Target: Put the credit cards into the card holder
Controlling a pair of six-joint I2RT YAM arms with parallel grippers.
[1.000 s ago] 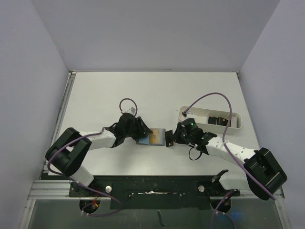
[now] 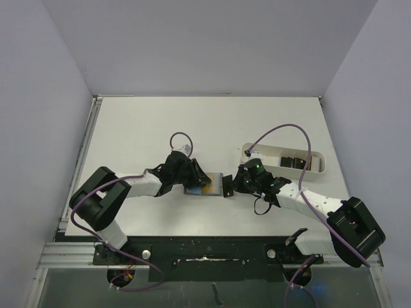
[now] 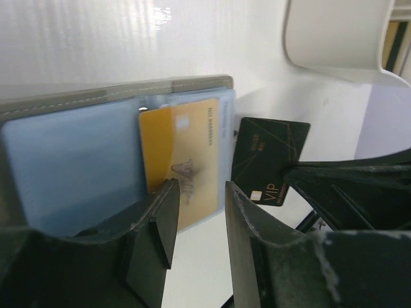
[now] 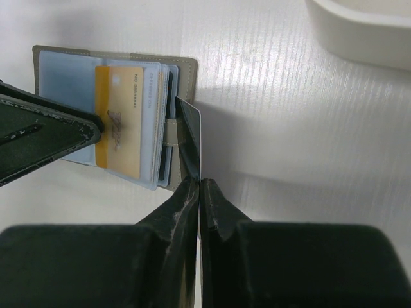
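The open card holder (image 4: pixel 70 77) lies on the table with clear blue sleeves and a gold card (image 3: pixel 192 147) in it. My left gripper is over the holder by the gold card, its fingers part open with nothing clearly between them. My right gripper is shut on a black VIP card (image 3: pixel 263 160), held upright just right of the holder. From the right wrist, the card shows nearly edge-on.
A white tray (image 2: pixel 262 149) with dark cards in compartments sits behind my right arm, at the right of the table. The back and left of the table are clear.
My left gripper has shifted slightly right across the holder over the last second. The right gripper and its card look unmoved.
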